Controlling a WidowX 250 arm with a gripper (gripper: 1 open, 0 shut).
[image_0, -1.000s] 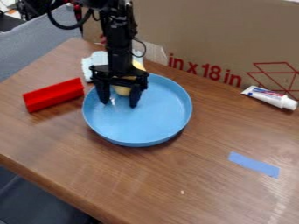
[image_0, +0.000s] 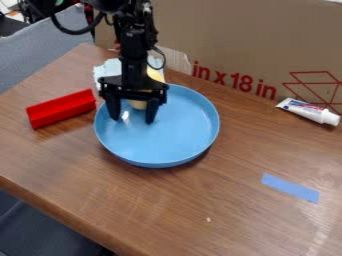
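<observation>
My black gripper (image_0: 134, 100) is low over the back-left part of a blue plate (image_0: 174, 140), its fingers open and down at the plate. A pale yellow object sits at or just behind the fingers, largely hidden by the gripper, so I cannot tell its shape or whether it touches them. A white item shows behind the gripper on the left, also partly hidden.
A red block (image_0: 60, 108) lies left of the plate. A toothpaste tube (image_0: 307, 111) lies at the back right by a cardboard box (image_0: 261, 40). Blue tape (image_0: 290, 188) is on the wooden table (image_0: 201, 215). The right front is clear.
The gripper has shifted very slightly at the back-left of the plate; everything else looks the same.
</observation>
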